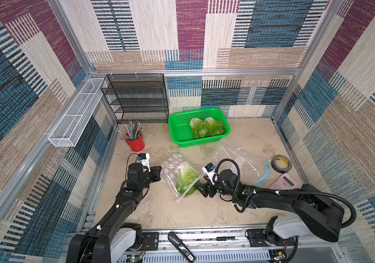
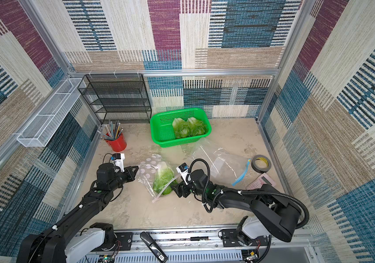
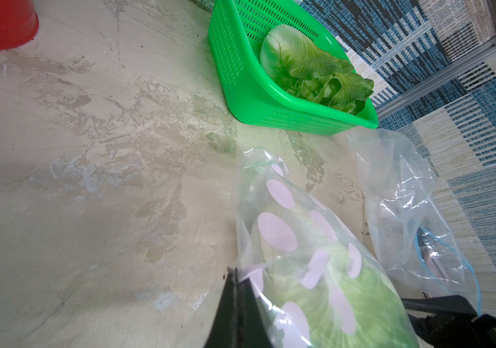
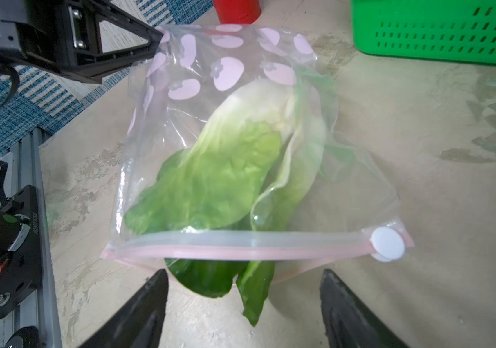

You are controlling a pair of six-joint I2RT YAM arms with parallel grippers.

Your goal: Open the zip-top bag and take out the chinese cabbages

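A clear zip-top bag with pink dots (image 4: 227,72) lies on the table, its zip mouth parted along the edge facing my right gripper. Inside is a Chinese cabbage (image 4: 218,168), its green leaf tips poking out under the zip strip (image 4: 294,243). At the bag's closed end, my left gripper is shut on the plastic. My right gripper stands open at the mouth, one finger (image 4: 143,310) on each side of the leaf tips, not closed on them. More cabbages (image 1: 213,126) rest in the green basket (image 1: 177,135).
An empty clear bag with a blue zip (image 1: 263,174) lies right of the basket. Beyond it are a tape roll (image 1: 280,164) and a pink calculator (image 1: 284,182). A red pen cup (image 1: 136,143) stands behind my left gripper. The table's front middle is clear.
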